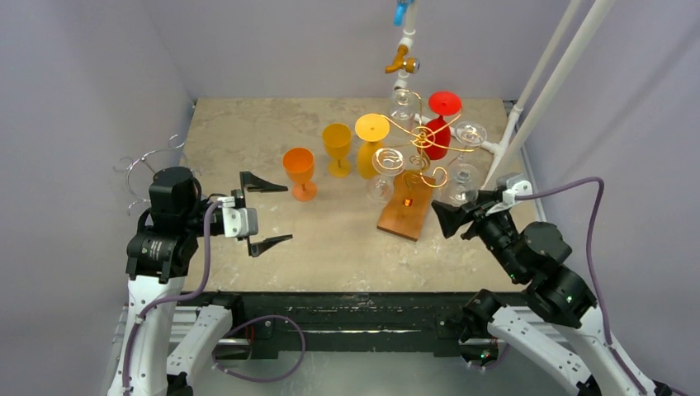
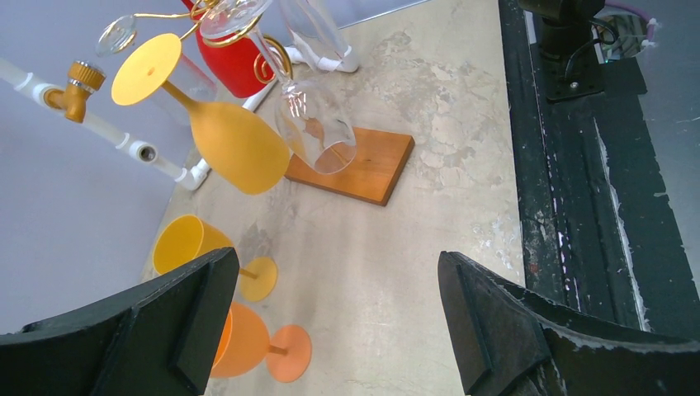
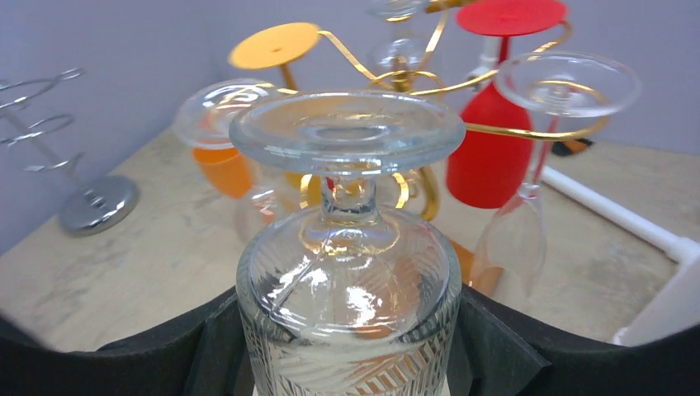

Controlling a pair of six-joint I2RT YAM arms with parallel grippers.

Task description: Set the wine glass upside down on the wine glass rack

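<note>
The gold wine glass rack [image 1: 423,137] stands on a wooden base [image 1: 409,210] right of centre. Upside-down glasses hang from it: a yellow one [image 1: 372,129], a red one [image 1: 444,104] and several clear ones. At its front, a curled hook [image 1: 440,176] looks empty from the top. My right gripper [image 1: 459,211] is close to the rack's front right. In the right wrist view it is shut on a clear wine glass [image 3: 351,272], base up, with gold wire showing behind the stem. My left gripper [image 1: 271,214] stands open and empty at the left, also open in its wrist view [image 2: 338,256].
An orange goblet [image 1: 300,167] and a yellow goblet [image 1: 338,144] stand upright left of the rack. A silver stand [image 1: 148,165] is at the far left. White pipes [image 1: 528,91] slope up at the right. The front middle of the table is bare.
</note>
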